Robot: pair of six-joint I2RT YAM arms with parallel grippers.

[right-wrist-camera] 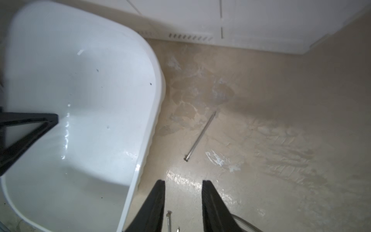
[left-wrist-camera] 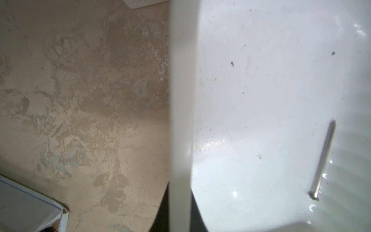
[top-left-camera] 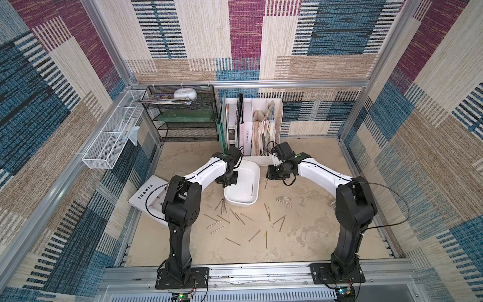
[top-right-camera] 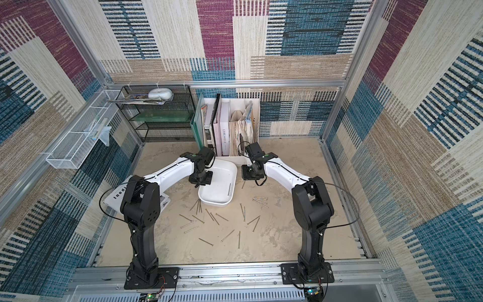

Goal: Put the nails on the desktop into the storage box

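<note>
The white storage box (top-left-camera: 243, 200) stands mid-desk with one nail (left-wrist-camera: 323, 160) lying in it. My left gripper is shut on the box's left wall (left-wrist-camera: 181, 116), one finger on either side. To the right of the box, my right gripper is part open, its fingers apart and nothing between them. Ahead of those fingertips one nail (right-wrist-camera: 200, 136) lies on the desktop, clear of the box. Several more nails lie scattered in front of the box, including a cluster (top-left-camera: 284, 200) on the right and a single nail (top-left-camera: 266, 239) near the front.
Behind the box stands a white file holder (top-left-camera: 274, 128) full of folders, close to both grippers. A black mesh rack (top-left-camera: 183, 118) is at the back left. The white Inedia box (top-left-camera: 146, 196) lies left. The desk's right side is mostly clear.
</note>
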